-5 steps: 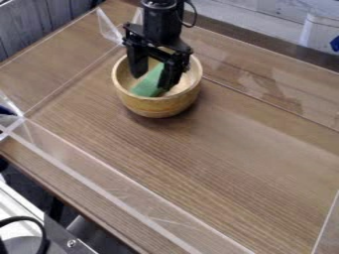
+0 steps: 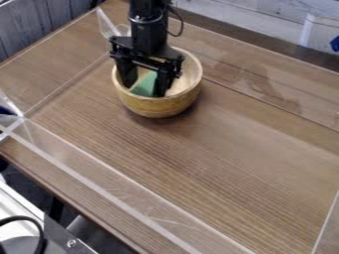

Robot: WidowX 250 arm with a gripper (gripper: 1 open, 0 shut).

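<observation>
My black gripper (image 2: 146,62) reaches down into a round wooden bowl (image 2: 161,105) in the upper middle of the camera view. Its fingers stand open around a green object (image 2: 149,84) inside the bowl, which is partly hidden by the gripper. Whether the fingers touch it is unclear.
The wooden table (image 2: 199,179) is clear to the right and in front of the bowl. A pale wall runs along the back right. At the lower left, beyond the table's edge, are a white object and a black cable.
The gripper has moved down and slightly left into the bowl, now covering more of the green object.
</observation>
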